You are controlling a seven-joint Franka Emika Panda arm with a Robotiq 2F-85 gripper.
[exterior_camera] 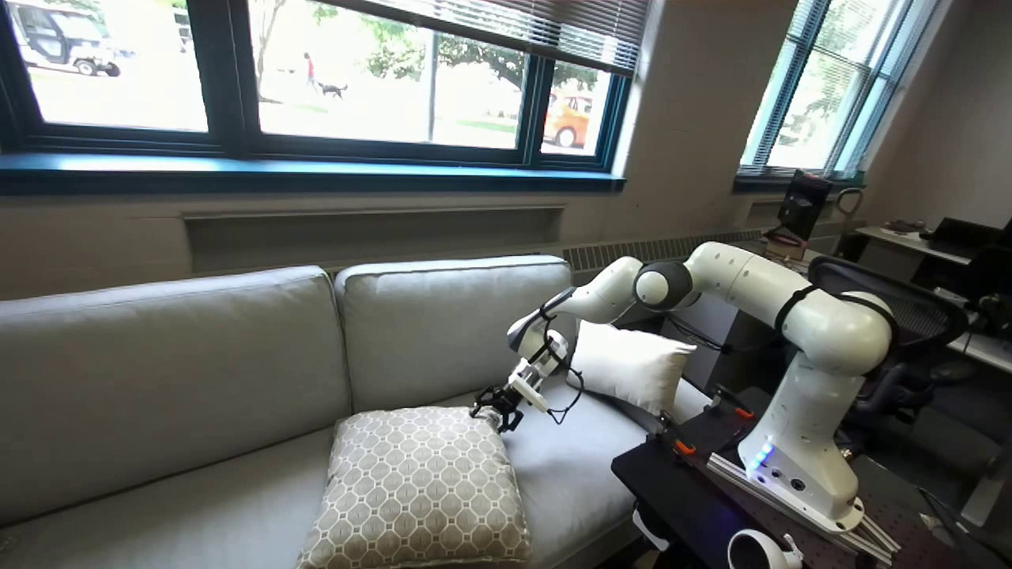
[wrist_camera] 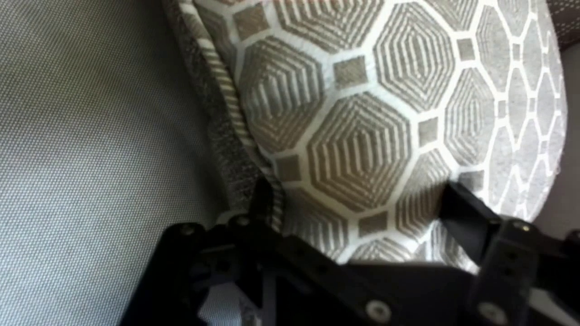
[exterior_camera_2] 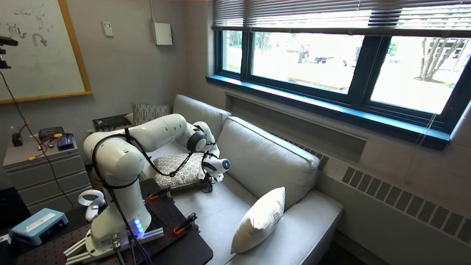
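A patterned beige pillow point(exterior_camera: 417, 488) with white octagon outlines lies flat on the sofa seat. My gripper point(exterior_camera: 492, 417) is open at its back right corner, in exterior view 1. Up close in the wrist view, the pillow point(wrist_camera: 359, 146) fills the middle, its seam running down the left side. The open gripper has its left finger point(wrist_camera: 262, 203) by that seam and its right finger point(wrist_camera: 467, 217) over the patterned cloth, so the corner lies between them. Whether both fingers touch the fabric I cannot tell. A white pillow point(exterior_camera: 626, 365) leans at the sofa's right end.
The grey sofa's back cushions point(exterior_camera: 455, 332) rise behind the patterned pillow. Bare seat point(exterior_camera: 569, 455) lies between the two pillows. A black table point(exterior_camera_2: 176, 238) carrying the arm's base stands in front, with clamps on its edge.
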